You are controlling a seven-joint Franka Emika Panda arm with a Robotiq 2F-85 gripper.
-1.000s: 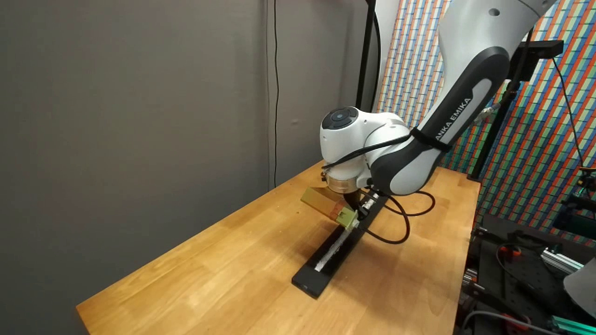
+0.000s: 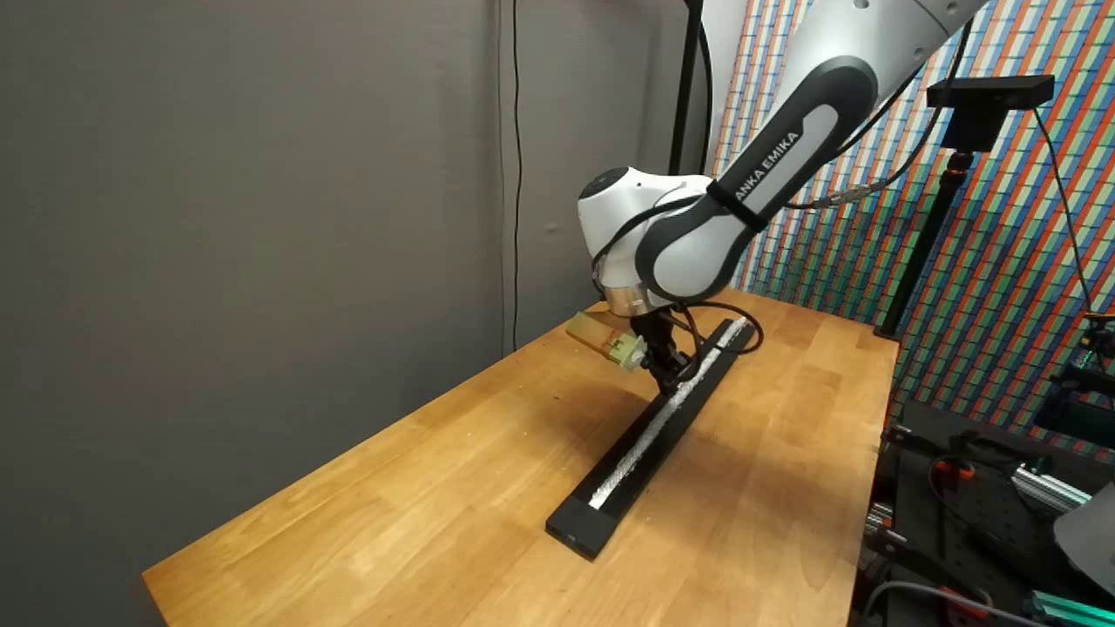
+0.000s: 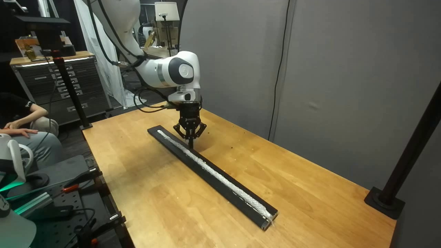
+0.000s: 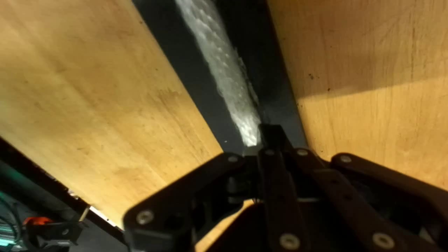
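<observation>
A long black bar (image 3: 230,182) lies flat on the wooden table, with a white braided strip (image 3: 215,173) running along its middle. My gripper (image 3: 191,145) points down at the bar's edge in exterior view 2, toward the bar's far end there. In the wrist view my gripper is shut, its tips over the bar beside the white strip (image 4: 229,79). Nothing shows between its fingers. Whether the tips touch the bar or strip, I cannot tell. The strip's near end in exterior view 2 has loose frayed threads (image 3: 270,219).
The wooden table (image 2: 418,502) is otherwise clear on both sides of the bar. A grey wall panel (image 2: 314,209) runs along one side. Black stands (image 3: 384,198) hold posts at the table's edges. A cart with tools (image 3: 62,206) stands beside it.
In exterior view 1 my arm has moved back and up along the bar, away from its near end. More of the white strip shows now. The bar has stayed put.
</observation>
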